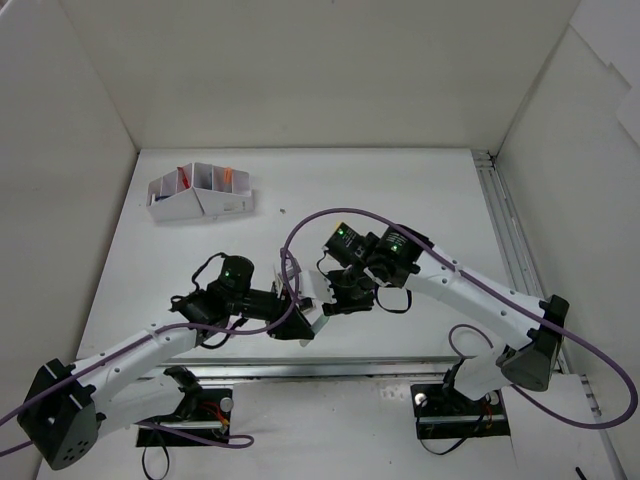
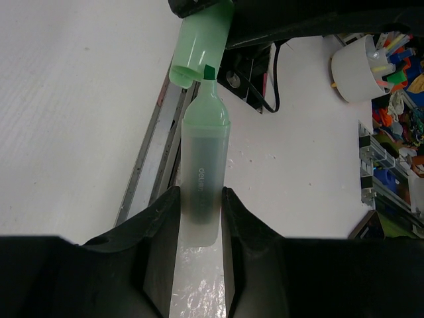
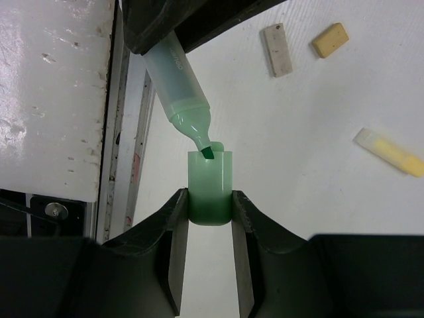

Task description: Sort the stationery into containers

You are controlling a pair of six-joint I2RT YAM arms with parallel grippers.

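Note:
A green highlighter [image 2: 205, 159] with its dark tip bare is gripped by its clear barrel in my left gripper. My right gripper is shut on the matching green cap [image 3: 210, 189], whose open end faces the pen. In the right wrist view the tip lies at the cap's mouth; whether it is inside or just in front I cannot tell. In the left wrist view, tip and cap edge overlap but the two are not in line: the pen slants against the cap. The white compartment box [image 1: 200, 193] stands at the back left, with red and orange items inside.
A grey block [image 3: 277, 50], a tan block [image 3: 330, 40] and a yellow highlighter [image 3: 392, 152] lie on the table near the grippers. A metal rail [image 1: 300, 370] runs along the front edge. The table's back right is clear.

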